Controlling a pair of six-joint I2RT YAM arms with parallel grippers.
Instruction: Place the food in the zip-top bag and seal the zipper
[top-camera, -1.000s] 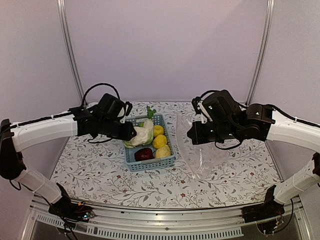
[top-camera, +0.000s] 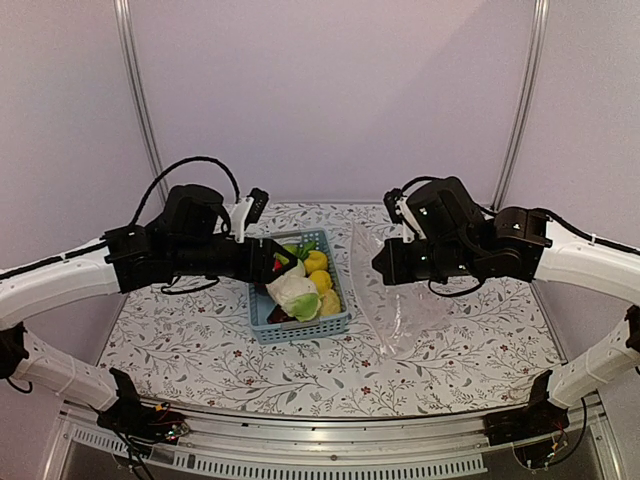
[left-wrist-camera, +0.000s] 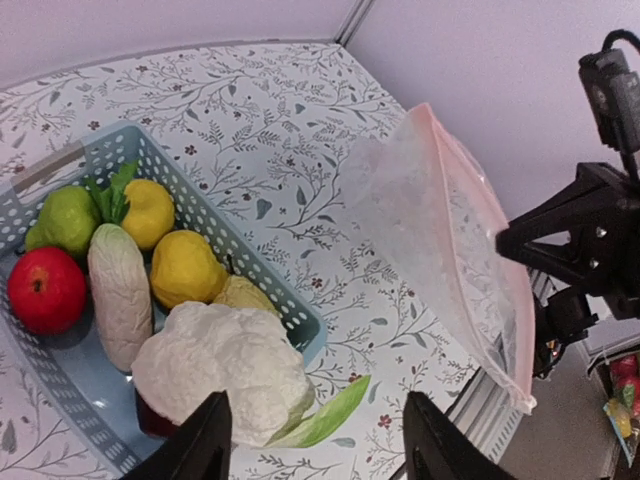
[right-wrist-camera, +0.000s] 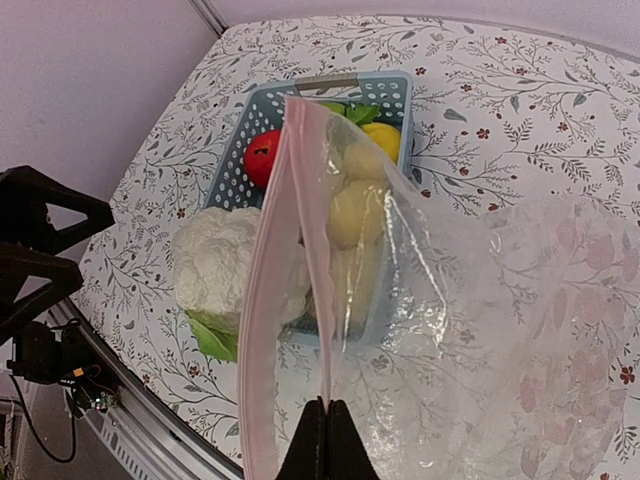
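Note:
A blue plastic basket (top-camera: 260, 330) holds a cauliflower (left-wrist-camera: 220, 370) with green leaf, a red tomato (left-wrist-camera: 45, 290), a pale long vegetable (left-wrist-camera: 120, 295), lemon-like yellow items (left-wrist-camera: 183, 270) and green items. My left gripper hangs open over the cauliflower at the basket's near part, nothing visibly held between its fingers. My right gripper is shut on the clear zip bag (right-wrist-camera: 450, 330) by its pink zipper edge, holding it raised right of the basket, its body draping down.
The patterned table (left-wrist-camera: 280, 130) is clear behind and in front of the basket. Walls enclose the back and sides; a metal rail (top-camera: 330, 440) runs along the front edge.
The cauliflower has moved toward the front of the basket, now covering much of the dark red item. My left gripper has moved right and forward. The right arm is nearly unchanged.

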